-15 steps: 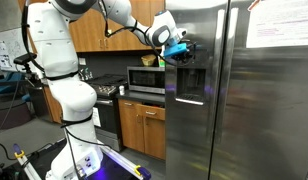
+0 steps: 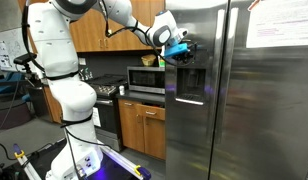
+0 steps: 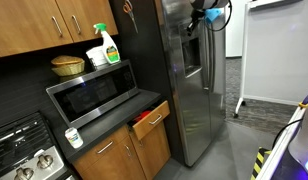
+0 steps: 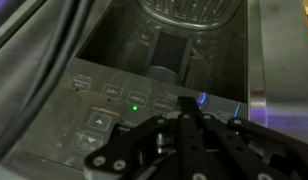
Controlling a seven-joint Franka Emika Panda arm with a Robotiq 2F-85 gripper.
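My gripper is shut, with nothing visible between its fingers. In the wrist view it covers the lower right of the fridge's dispenser panel [image 4: 84, 115], which carries several marked buttons, a green light and small blue lights. Beyond the panel lies the dark dispenser recess [image 4: 168, 50] with a paddle in it. From the first exterior view, my gripper [image 2: 189, 48] is high up at the front of the steel fridge [image 2: 186, 130], near the top of its dispenser [image 2: 190, 82]. Whether the fingertips touch the panel cannot be told.
A drawer [image 3: 150, 121] stands pulled out from the counter beside the fridge. A microwave [image 3: 97, 97] bears a spray bottle [image 3: 108, 45] and a basket [image 3: 67, 66]. A white cup [image 3: 73, 137] stands on the counter. A cable [image 4: 54, 75] crosses the wrist view's left side.
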